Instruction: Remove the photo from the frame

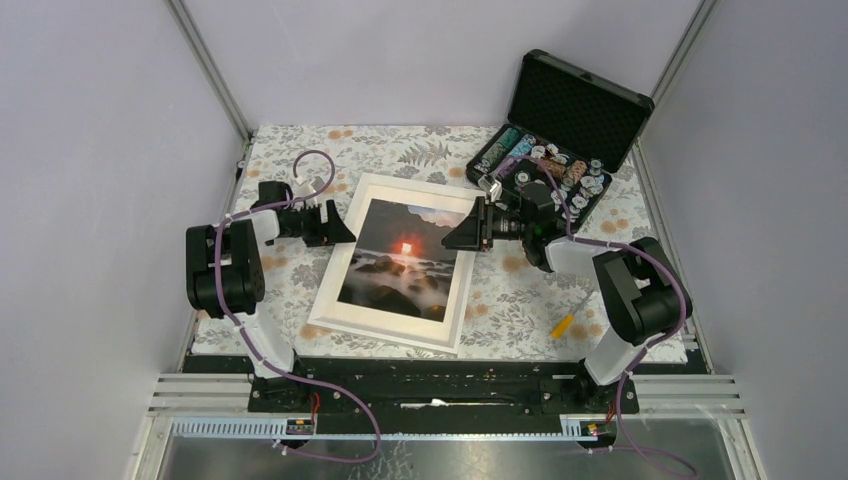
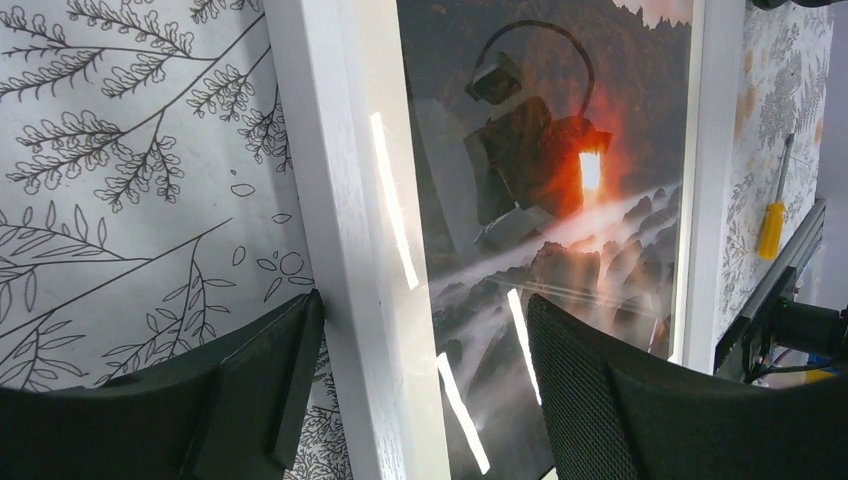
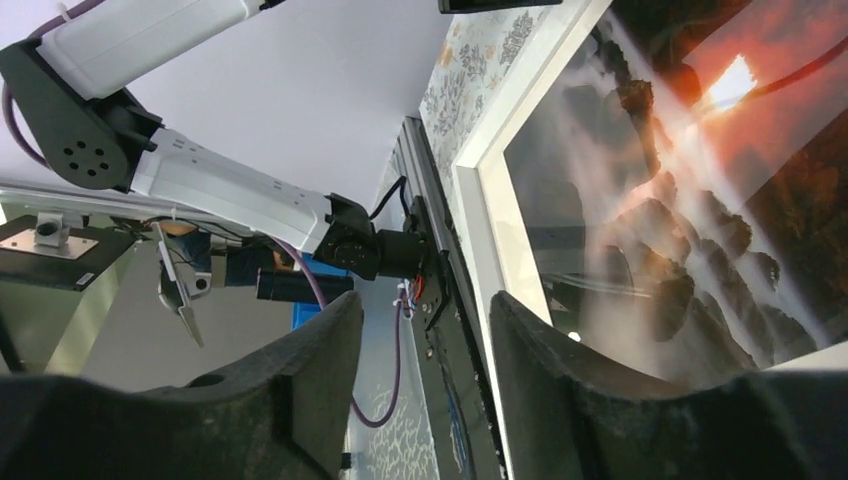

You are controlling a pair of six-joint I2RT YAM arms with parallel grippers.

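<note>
A white picture frame (image 1: pixel 332 290) lies flat and turned on the table, its photo (image 1: pixel 385 295) of a red sun over misty rocks inside, face up. At its left side my left gripper (image 1: pixel 342 232) has its fingers apart; in the left wrist view one fingertip (image 2: pixel 312 310) is against or close beside the rim's outer side, the other over the picture area. My right gripper (image 1: pixel 450 238) overlaps the right rim from above, its tips over the photo's edge. In the right wrist view its fingers (image 3: pixel 525 340) also stand apart, nothing held between them. The frame's back is hidden.
An open black case (image 1: pixel 580 90) of poker chips stands at the back right, close to the right arm. A yellow-handled screwdriver (image 1: pixel 562 326) lies at the front right. Patterned table surface is otherwise free behind the frame and at the front right.
</note>
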